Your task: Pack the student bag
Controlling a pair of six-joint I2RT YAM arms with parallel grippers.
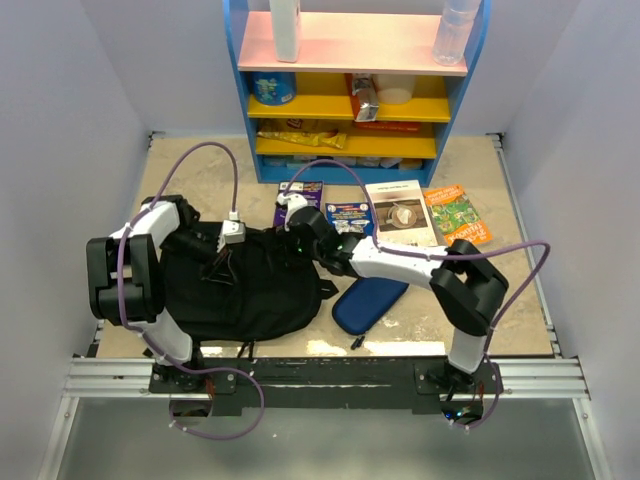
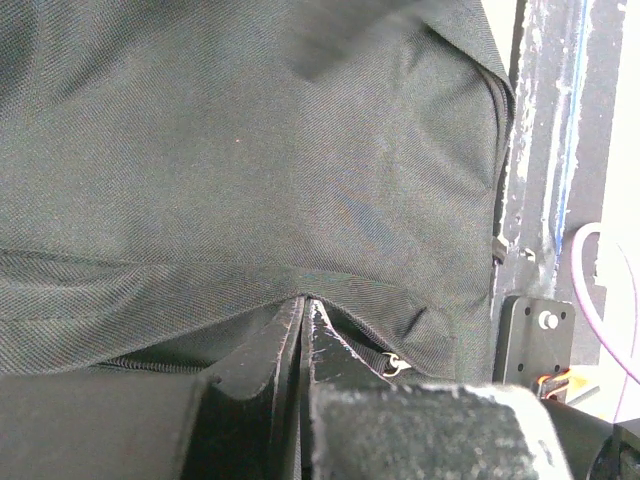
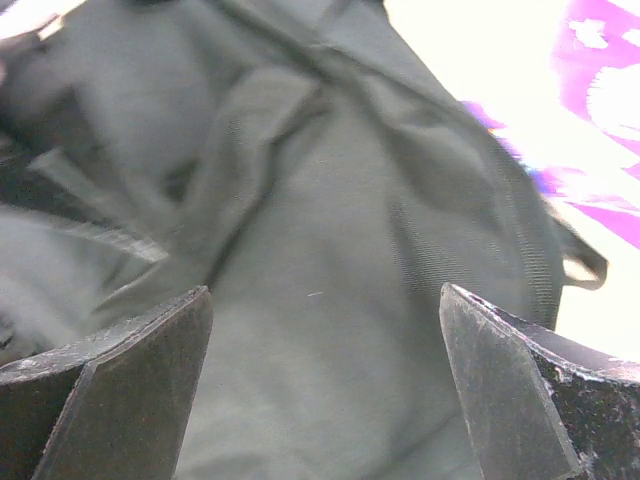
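Note:
The black bag [image 1: 240, 310] lies flat on the table's left half. My left gripper is shut on the bag's fabric at a zippered edge [image 2: 150, 365], a small metal zip pull showing beside it. My right gripper stands open over the bag's right part [image 3: 320, 230], nothing visible between its fingers; that view is blurred. Behind and right of it lie a purple booklet [image 1: 299, 190], a blue book [image 1: 349, 213], a cream book [image 1: 400, 210], an orange-green book [image 1: 458, 214] and a blue case [image 1: 370, 305].
A shelf unit [image 1: 350, 140] with bottles, packets and containers stands at the back. Bare table [image 1: 490, 300] shows at the right. The table's front edge runs just before the bag and case.

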